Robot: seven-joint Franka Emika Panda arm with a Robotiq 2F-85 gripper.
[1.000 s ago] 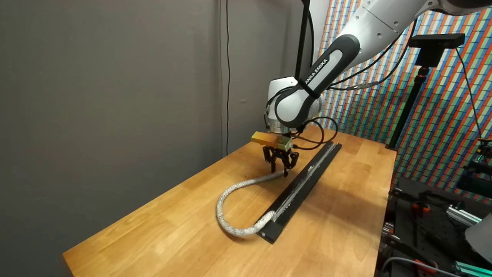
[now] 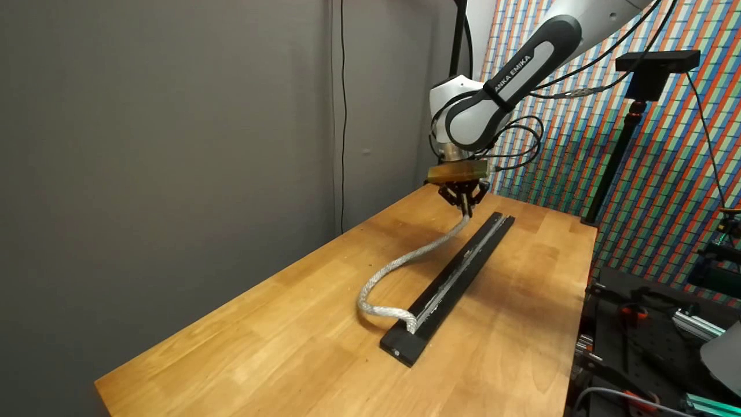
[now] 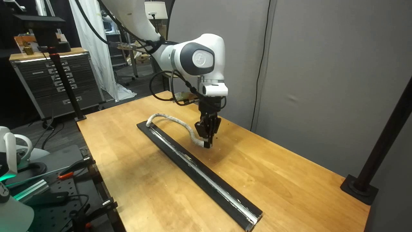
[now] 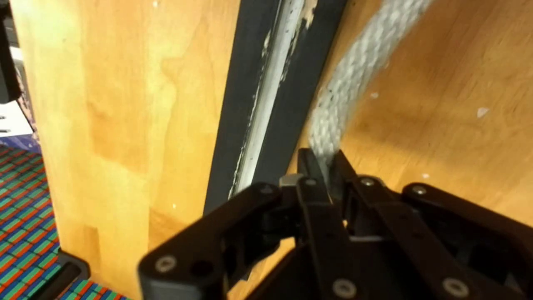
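A grey-white braided rope (image 2: 378, 278) runs in a curve from my gripper (image 2: 466, 212) to one end of a long black bar (image 2: 455, 278) with a pale groove along its middle. My gripper (image 3: 208, 145) is shut on the rope's free end, held just above the table beside the bar. In exterior view 2 the rope (image 3: 175, 120) arches back to the bar's far end. From the wrist, the rope (image 4: 344, 85) comes out between the closed fingertips, and the groove of the bar (image 4: 295, 100) passes to their left, holding no rope there. The tip inside the fingers is hidden.
The wooden table (image 2: 264, 333) is clear around the bar. A grey wall stands behind its far side. Black camera posts (image 2: 615, 160) rise at the table's ends, and a tool-laden cart (image 3: 58, 193) stands along the near edge.
The gripper was open around the rope's end; now it has shut on it, risen and moved toward the back of exterior view 1. The rope's loop has been drawn straighter.
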